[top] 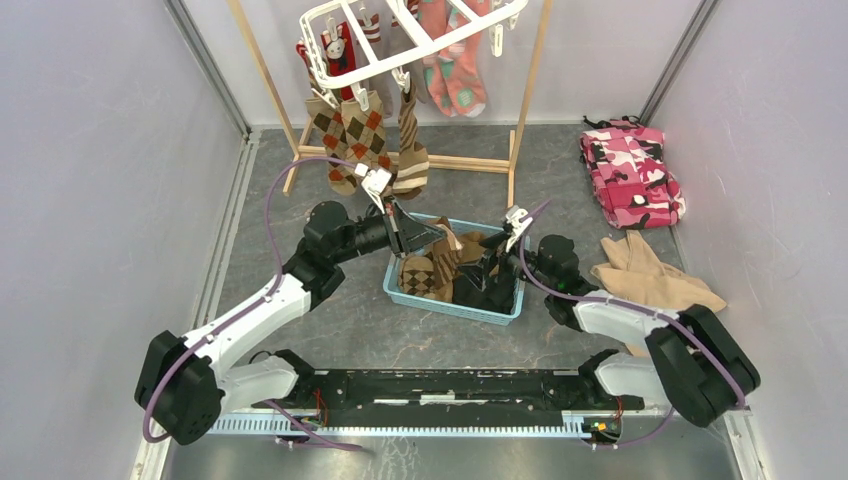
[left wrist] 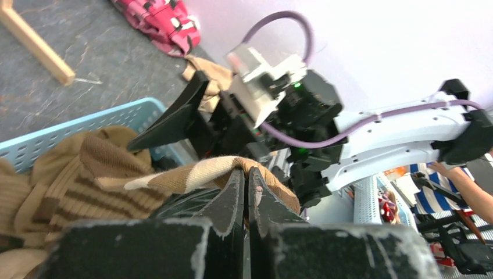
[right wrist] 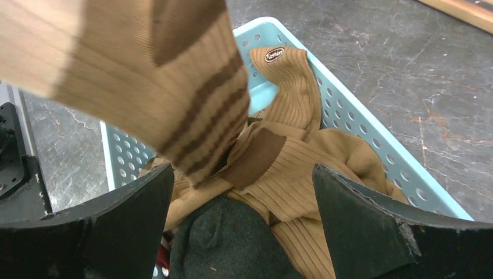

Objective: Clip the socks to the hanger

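Note:
A white clip hanger (top: pixel 420 45) hangs at the top on a wooden frame, holding several socks, among them argyle (top: pixel 362 135) and pink ones. In the left wrist view my left gripper is shut on a striped brown sock (left wrist: pixel 203 174), lifted over the blue basket (left wrist: pixel 70 125); in the right wrist view this sock looms at upper left. My right gripper is open over the basket, nothing gripped, facing the held sock. Brown socks (right wrist: pixel 290 174) and dark ones (right wrist: pixel 227 244) lie in the basket.
A pink camouflage bag (top: pixel 630 175) and a tan cloth (top: pixel 650 280) lie at right. The frame's wooden base (top: pixel 470 163) stands behind the basket. Floor is clear left and front of the basket.

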